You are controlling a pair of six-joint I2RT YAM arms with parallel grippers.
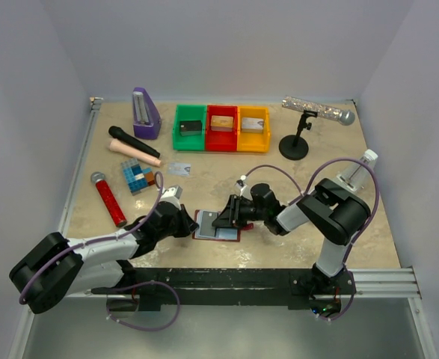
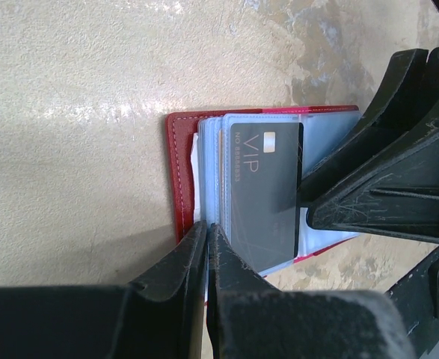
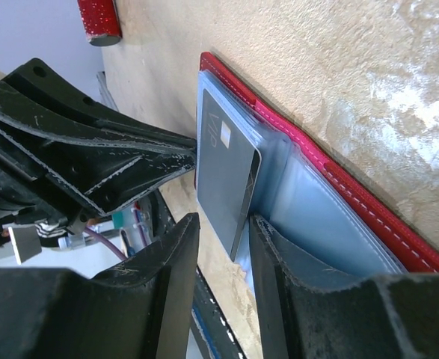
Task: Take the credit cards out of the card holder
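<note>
The red card holder [image 2: 180, 168] lies unfolded on the table, with clear plastic sleeves [image 3: 316, 213] inside. A dark grey VIP card [image 2: 268, 198] sits in the upper sleeve, its right edge [image 3: 250, 187] showing along the sleeve's opening. My left gripper is shut, its tips against the left edge of the sleeves; whether a thin sleeve edge lies between them is hard to see. Over the card's open edge, my right gripper is open, with the lower part of that edge running between its fingertips.
Behind the holder stand green [image 1: 177, 129], red [image 1: 221, 142] and yellow [image 1: 254, 142] bins, each with something in it. A clear card-like piece [image 1: 179, 169] lies in front of them. Toy blocks [image 1: 137, 176] and a red microphone [image 1: 109, 200] are at left. The centre table is taken up by the card holder.
</note>
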